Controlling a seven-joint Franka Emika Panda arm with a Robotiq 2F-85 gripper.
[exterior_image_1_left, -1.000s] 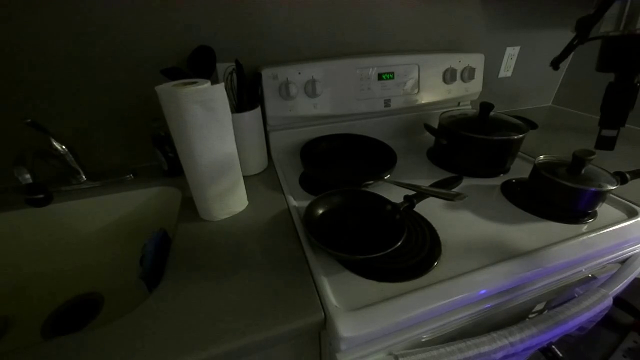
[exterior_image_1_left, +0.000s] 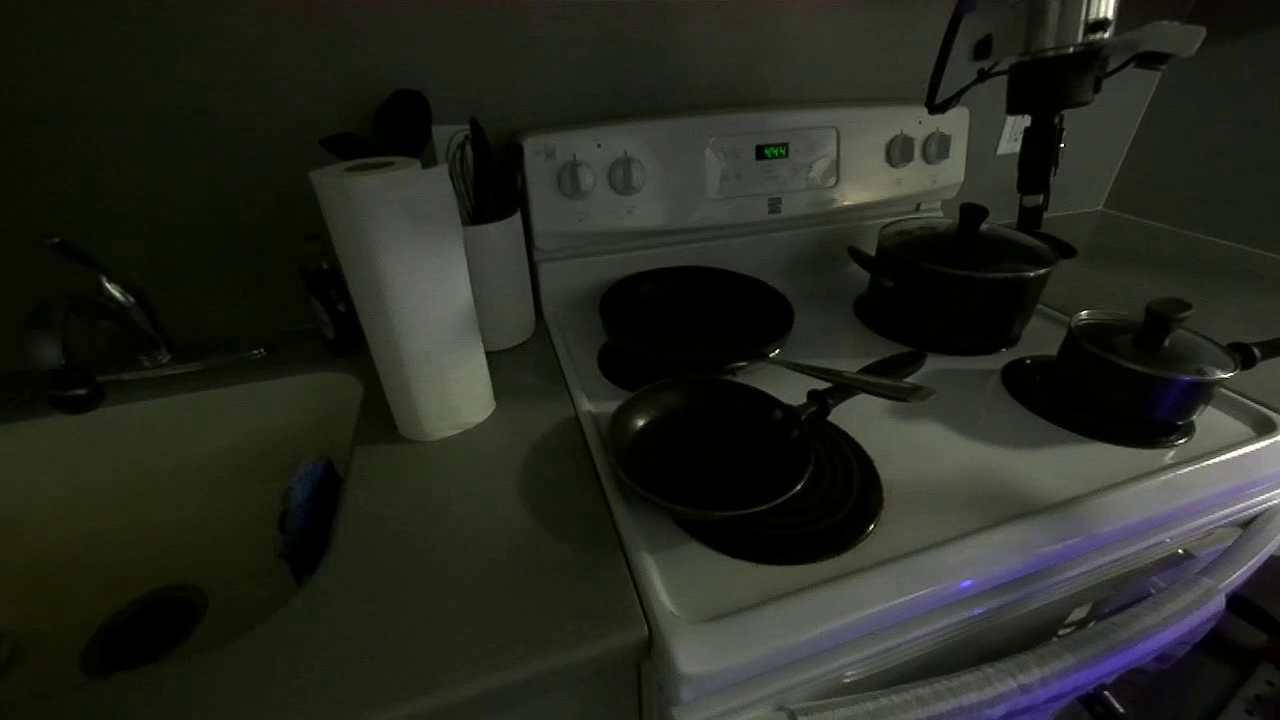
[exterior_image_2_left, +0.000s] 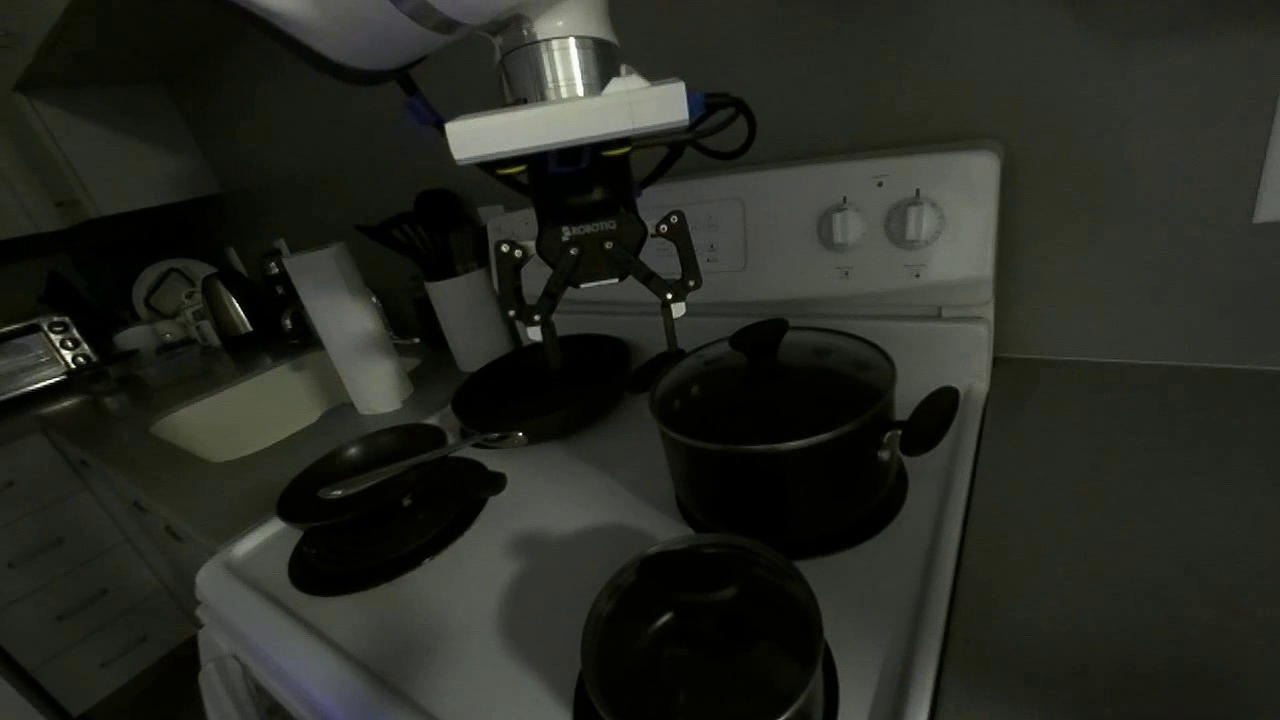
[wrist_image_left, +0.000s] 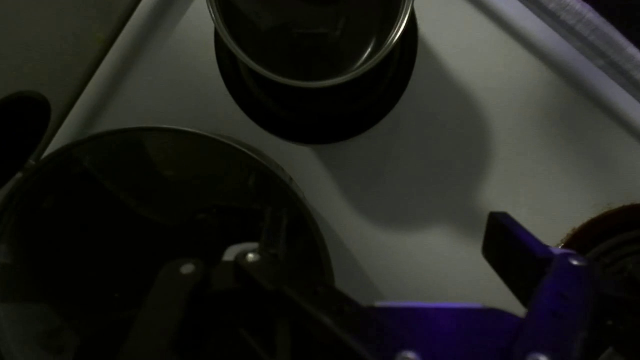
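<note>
My gripper (exterior_image_2_left: 611, 341) points down over the stove, its fingers spread wide with nothing between them. In exterior view 2 it hangs left of the lidded large pot (exterior_image_2_left: 780, 480), in front of the control panel. The wrist view shows one dark finger (wrist_image_left: 274, 231) over that pot's glass lid and the other finger (wrist_image_left: 510, 255), lit purple, over the stovetop. A lidded small pot (exterior_image_1_left: 1140, 372) sits on the front right burner. On the left are a rear frying pan (exterior_image_1_left: 696, 314) and a front frying pan (exterior_image_1_left: 710, 446); the rear pan's metal handle reaches out over the front pan's handle.
A paper towel roll (exterior_image_1_left: 408, 300) and a white utensil holder (exterior_image_1_left: 498, 282) stand left of the stove, near the sink (exterior_image_1_left: 180, 480). Pot lid knobs and handles stick up and out. The white stovetop (exterior_image_1_left: 948, 480) is bare in the middle.
In exterior view 1 my gripper has moved left and up, from the far right edge to behind the large pot's right side in the picture. The pots and pans have not moved.
</note>
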